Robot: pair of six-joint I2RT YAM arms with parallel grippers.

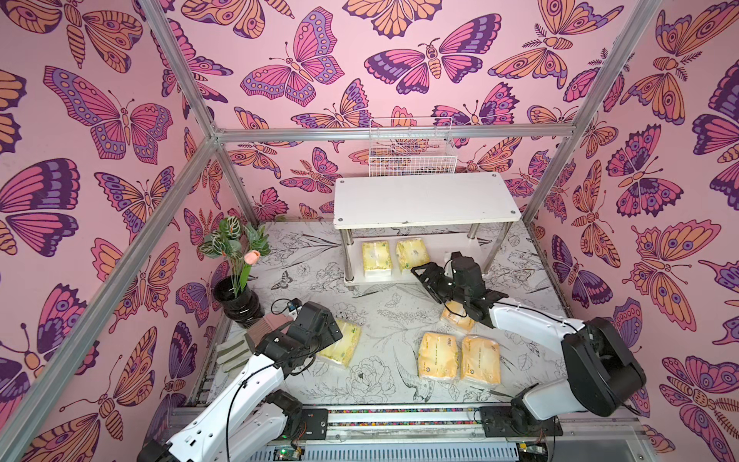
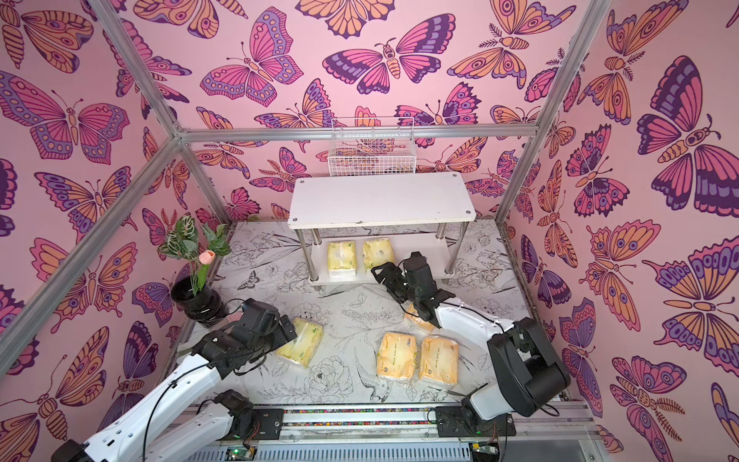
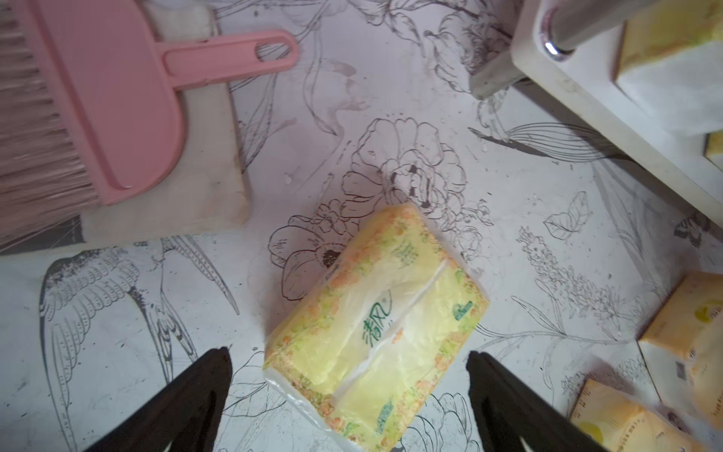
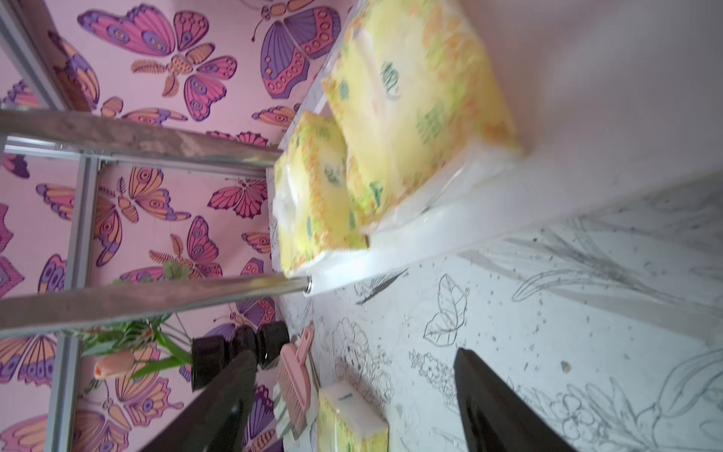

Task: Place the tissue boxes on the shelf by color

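Note:
Two yellow tissue packs, the left one (image 1: 376, 258) and the right one (image 1: 412, 253), sit on the lower board of the white shelf (image 1: 427, 200). A third yellow pack (image 3: 384, 324) lies on the table, just ahead of my left gripper, which is open and empty. My right gripper is open too, with nothing between its fingers, at the shelf's front edge near the right yellow pack. Two orange packs (image 1: 438, 356) (image 1: 481, 359) lie side by side at the front; another orange pack (image 1: 458, 316) is partly hidden under the right arm.
A pink dustpan brush (image 3: 113, 83) lies on a pale cloth left of the loose yellow pack. A potted plant (image 1: 236, 269) stands at the left edge. Metal posts hold up the shelf's top board, which is bare. The lower board's right side is free.

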